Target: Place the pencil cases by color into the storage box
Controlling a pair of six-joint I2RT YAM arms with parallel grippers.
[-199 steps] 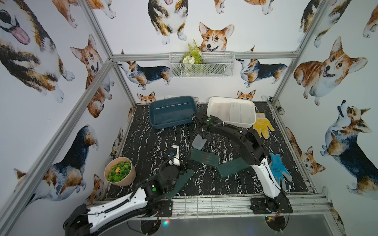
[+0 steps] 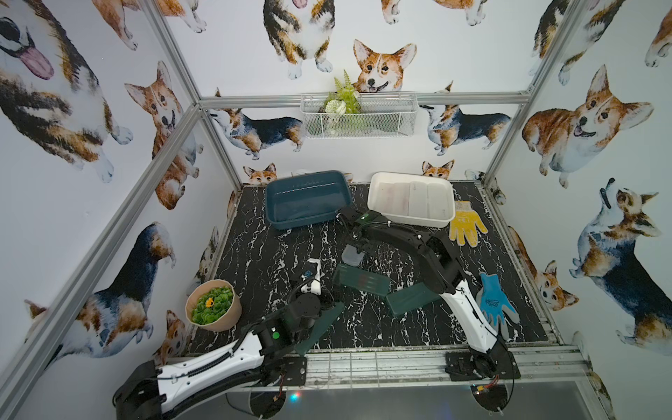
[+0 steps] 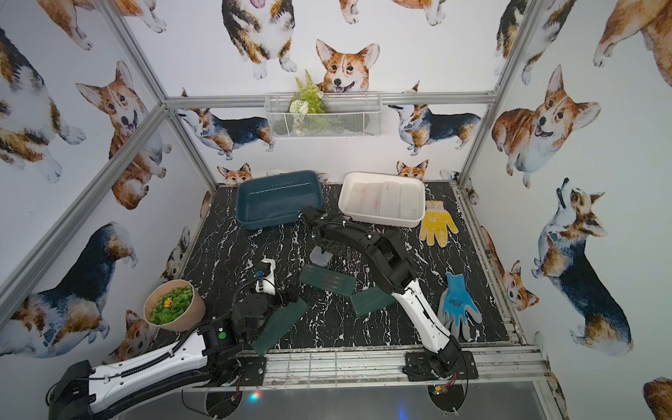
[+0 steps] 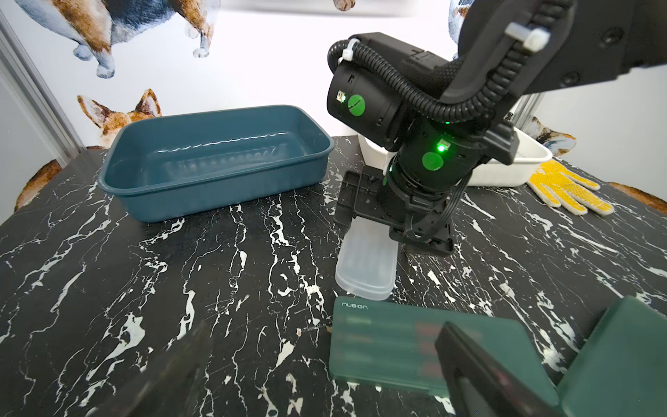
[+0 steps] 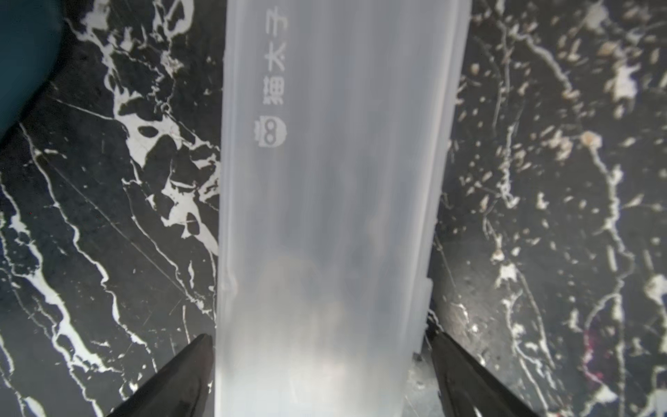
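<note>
A translucent whitish pencil case [image 5: 326, 180] lies flat on the dark table. My right gripper is open directly over it, one finger on either side of the case. In the left wrist view the right arm hides the far part of this case [image 4: 368, 260]. Three green cases are on the table: one in the middle [image 2: 361, 279], one to its right [image 2: 411, 299], one beneath the left arm [image 3: 281, 326]. My left gripper stands open, nothing between its fingers. The empty blue box [image 2: 308, 199] and the white box [image 2: 411, 198] stand at the back; whitish cases lie in the white one.
A yellow glove [image 2: 467, 224] and a blue glove [image 2: 495, 301] lie along the right side. A paper tub of greenery [image 2: 214, 305] stands at the left. Bare table [image 4: 173, 305] shows in front of the blue box.
My right gripper has shifted slightly left and toward the front over the translucent case. The left arm and the green cases look unmoved.
</note>
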